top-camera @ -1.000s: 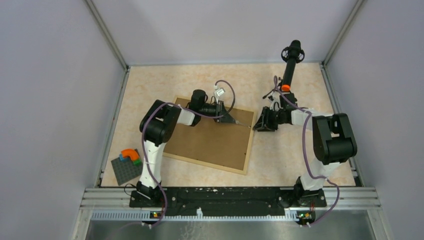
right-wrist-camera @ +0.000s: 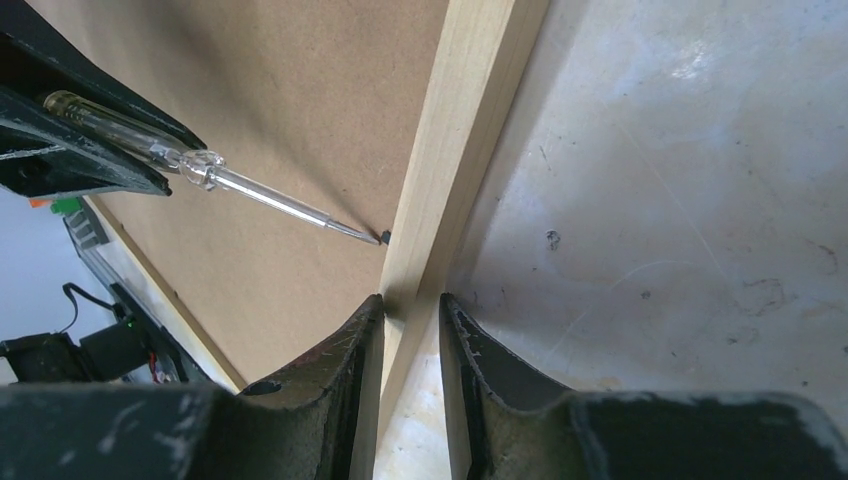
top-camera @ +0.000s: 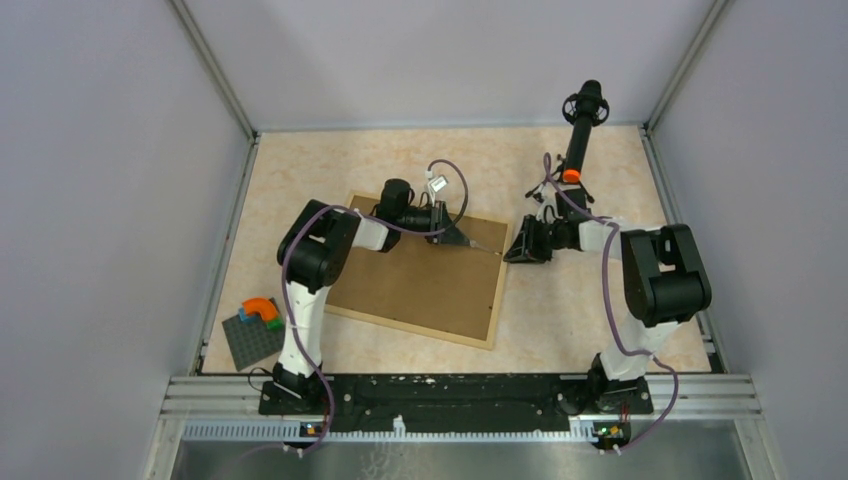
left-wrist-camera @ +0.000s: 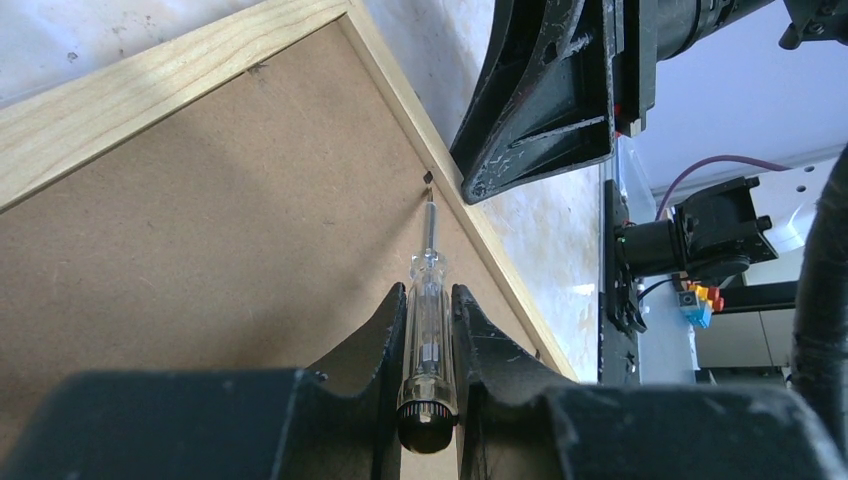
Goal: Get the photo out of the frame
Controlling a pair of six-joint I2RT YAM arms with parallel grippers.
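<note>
The wooden frame (top-camera: 400, 326) lies on the table with its brown backing board (top-camera: 415, 290) facing up; no photo shows. My left gripper is shut on a clear-handled screwdriver (left-wrist-camera: 428, 335). Its metal shaft (right-wrist-camera: 270, 200) points at a small dark tab (right-wrist-camera: 386, 237) at the inner edge of the frame's right bar, the tip at or very near the tab. My right gripper stands part open at that bar (right-wrist-camera: 455, 130), one finger on each side of the wood. A narrow gap shows beside its right finger.
A grey baseplate (top-camera: 249, 345) with an orange block (top-camera: 260, 308) sits at the table's left front. A black stand with an orange end (top-camera: 571, 176) is behind the right arm. Table space right of the frame (top-camera: 550, 320) is bare.
The left gripper drew slightly back to the left. My right gripper has shifted very slightly left. The frame looks unmoved.
</note>
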